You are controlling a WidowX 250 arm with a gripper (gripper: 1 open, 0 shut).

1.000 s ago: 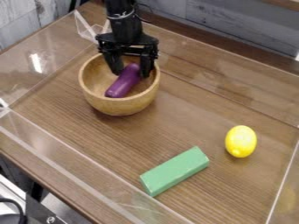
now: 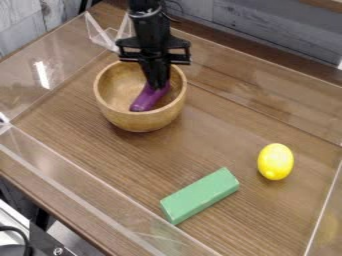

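Note:
My black gripper (image 2: 158, 78) reaches down from the top into a wooden bowl (image 2: 118, 114) at the upper left. Its tip is at the upper end of a purple oblong object (image 2: 147, 98), which lies inside the bowl. The fingertips are small and dark here, and whether anything is between them is unclear; the fingers look narrow.
A yellow lemon-like object (image 2: 275, 161) sits at the right, and a green block (image 2: 199, 195) lies at the lower middle. The wooden tabletop (image 2: 80, 170) is clear around them. Grey walls stand at the back, and a dark cable is at the lower left.
The gripper has closed and shifted slightly to the right. The purple object has moved slightly toward the right.

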